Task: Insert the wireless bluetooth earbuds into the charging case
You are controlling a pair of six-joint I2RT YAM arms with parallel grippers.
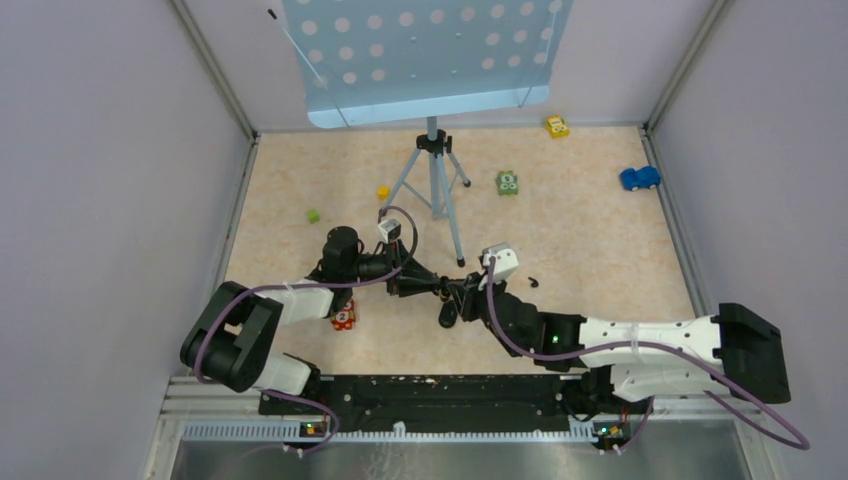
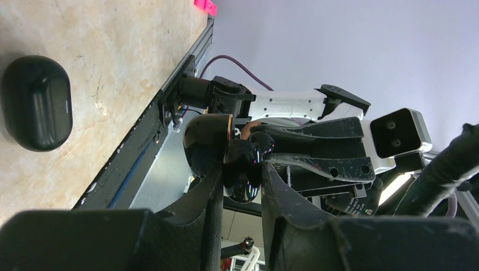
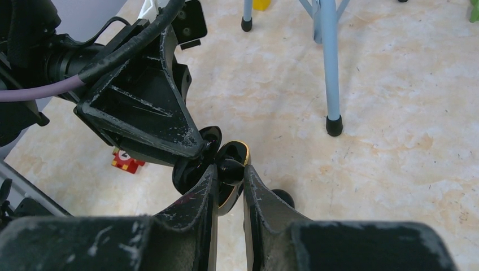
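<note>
In the right wrist view the glossy black charging case [image 3: 237, 151] with a gold rim hangs open above the table. My left gripper is shut on it. My right gripper has its fingertips at the case's opening, slightly apart. A dark rounded earbud [image 3: 230, 169] sits between those tips; whether they press on it I cannot tell. From the left wrist view, the right gripper's fingers [image 2: 316, 131] reach in from the right. In the top view a small dark piece [image 1: 533, 282], perhaps the other earbud, lies right of the grippers.
A black rounded box [image 2: 36, 103] lies on the table below the grippers. A tripod [image 1: 437, 180] stands behind them. A red block [image 1: 344, 316] lies by the left arm, and a green block [image 1: 507, 183] lies farther back. The right side of the table is mostly clear.
</note>
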